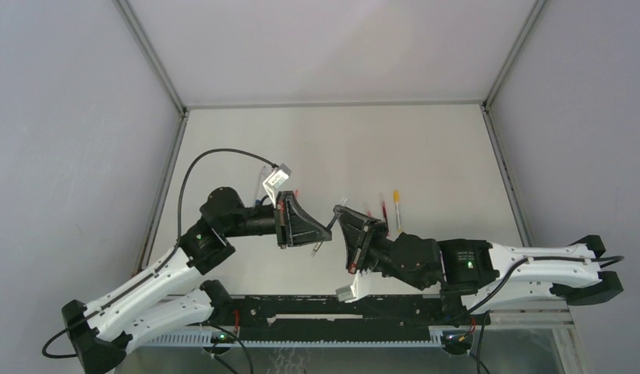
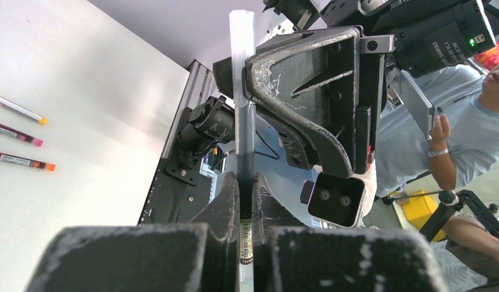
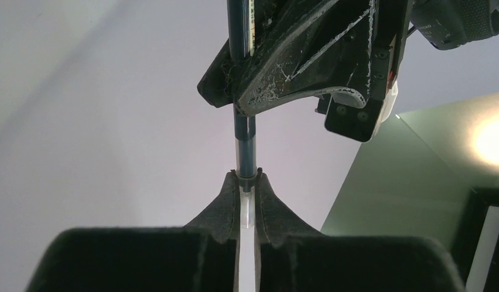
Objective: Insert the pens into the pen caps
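My grippers meet above the table's centre on one upright-tilted pen. In the top view the left gripper [image 1: 327, 234] is shut on the pen [image 2: 245, 164]'s dark barrel, with its label showing between the fingers in the left wrist view. The right gripper [image 1: 340, 213] is round the upper end, where a clear cap [image 2: 242, 36] covers the pen. In the right wrist view its fingertips [image 3: 231, 185] sit at the junction of barrel and cap, close about it; whether they grip firmly is hard to tell.
Pens with orange [image 2: 22, 160], pink [image 2: 16, 132] and yellow [image 2: 22, 111] ends lie on the white table [image 1: 338, 140], right of centre. More lie behind the left arm. The back of the table is clear.
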